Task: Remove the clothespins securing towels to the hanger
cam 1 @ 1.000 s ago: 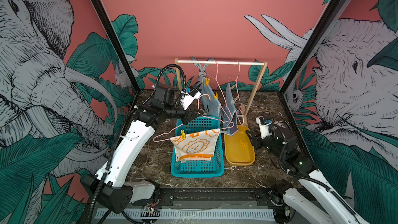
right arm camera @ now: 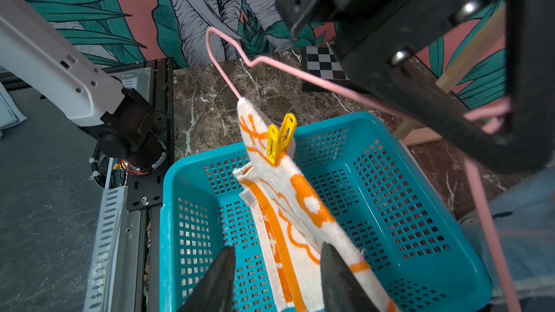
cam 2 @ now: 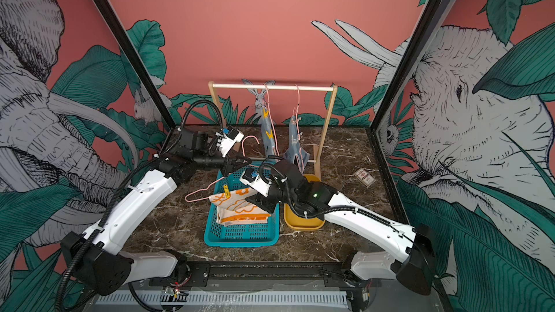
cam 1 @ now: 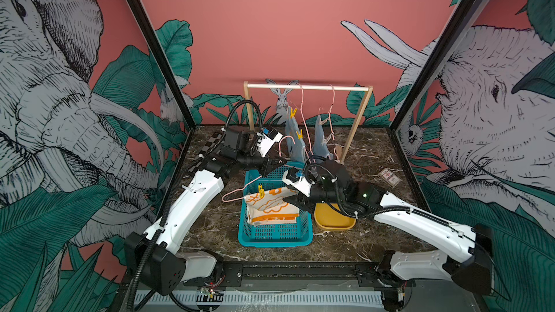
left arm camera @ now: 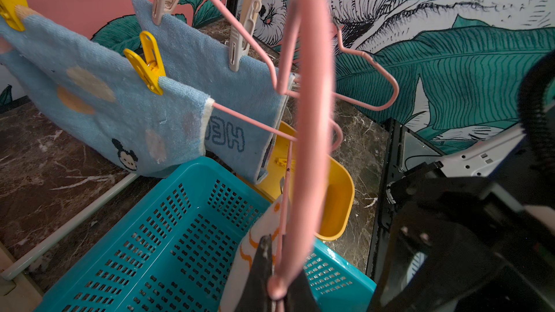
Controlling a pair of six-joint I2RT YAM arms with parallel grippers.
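A white towel with orange print hangs over the bar of a pink hanger, above the teal basket. One yellow clothespin clips it near the hanger's left end. My left gripper is shut on the pink hanger just below its hook. My right gripper stands open at the towel's other end, with part of the towel showing between its fingers in the right wrist view; whether they touch it I cannot tell. No pin shows between them.
Behind, two blue towels hang on a wooden rack, held by yellow pins and beige pins. The yellow tray, with a yellow pin inside, stands right of the basket. Counter at the far right is mostly clear.
My right arm has swung left from beside the yellow tray to the towel's right end, over the basket. The left gripper and hanger have shifted slightly right.
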